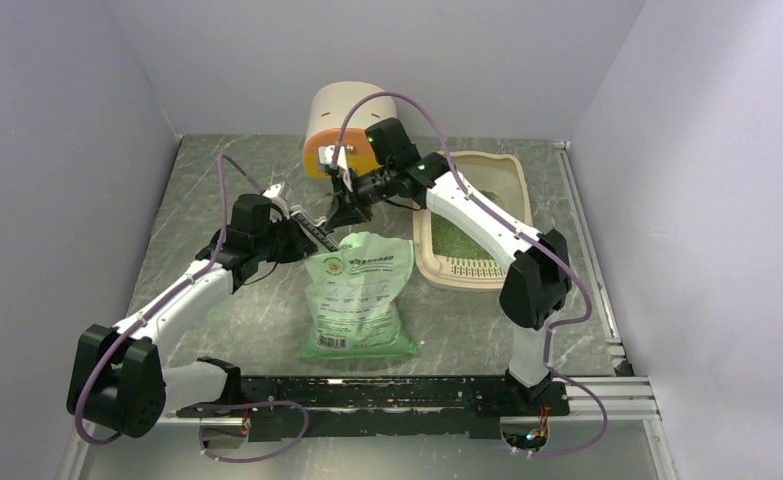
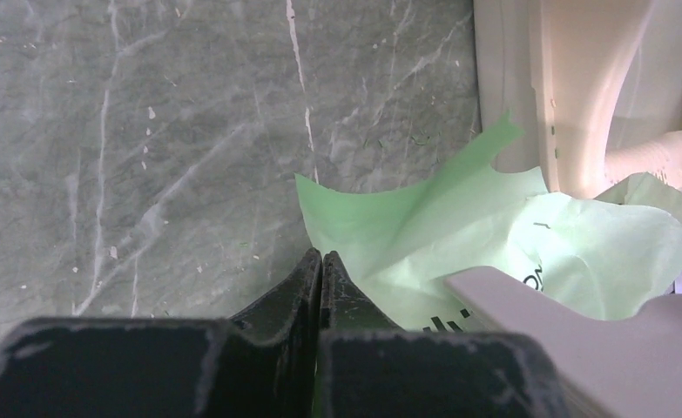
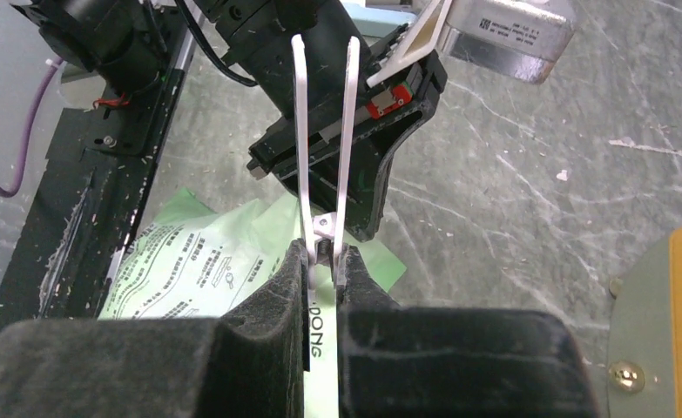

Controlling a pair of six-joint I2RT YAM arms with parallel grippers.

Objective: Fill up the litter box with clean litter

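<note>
The green-white litter bag (image 1: 352, 300) lies at the front middle, its crumpled top under both grippers. My left gripper is shut at the bag's top edge; what is between its fingers is hard to see, but bag plastic lies right beneath. My right gripper is shut on a pair of light scissor-like blades or tool (image 3: 347, 131), which reaches over the bag beside the left gripper. The litter box (image 1: 487, 270), cream with green litter in it, stands right of the bag.
An orange-and-cream drum-like container (image 1: 342, 120) stands at the back middle. Grey walls border the table on both sides and behind. The left side of the table is clear.
</note>
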